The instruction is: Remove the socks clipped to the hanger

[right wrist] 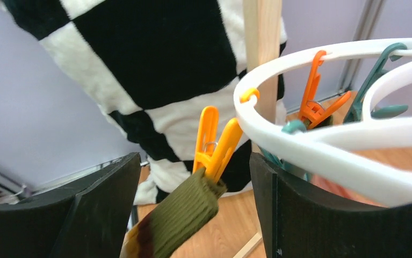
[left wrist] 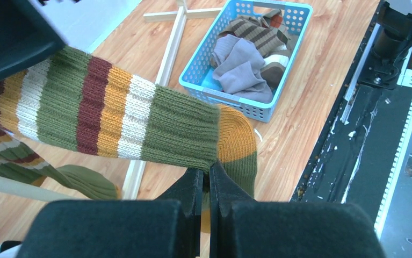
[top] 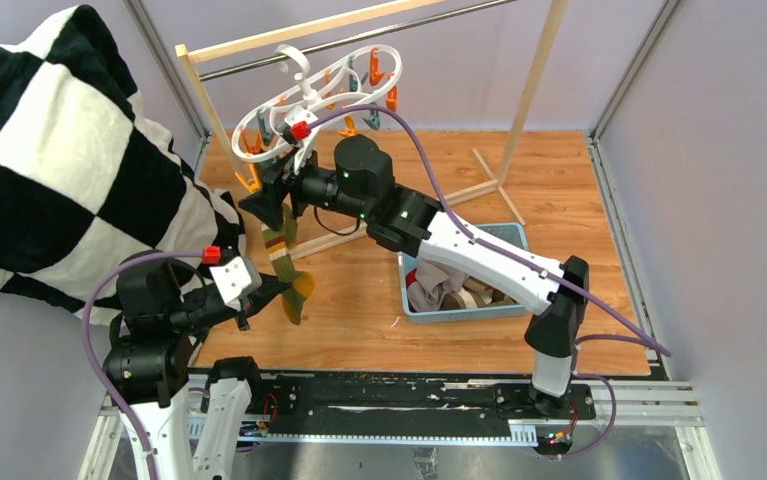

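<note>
A striped green, mustard and maroon sock (top: 284,260) (left wrist: 120,107) hangs from the white clip hanger (top: 314,100) (right wrist: 354,166). Its cuff (right wrist: 185,215) is at a yellow clip (right wrist: 219,150). My left gripper (top: 275,290) is shut on the sock's lower part. My right gripper (top: 269,190) is open around the clipped cuff, just below the hanger's ring, with the clip between its fingers in the right wrist view.
A blue basket (top: 464,315) (left wrist: 262,113) with other socks sits on the wooden floor at right. A wooden rack frame (top: 541,60) carries the rod; a checkered cushion (top: 59,180) fills the left side.
</note>
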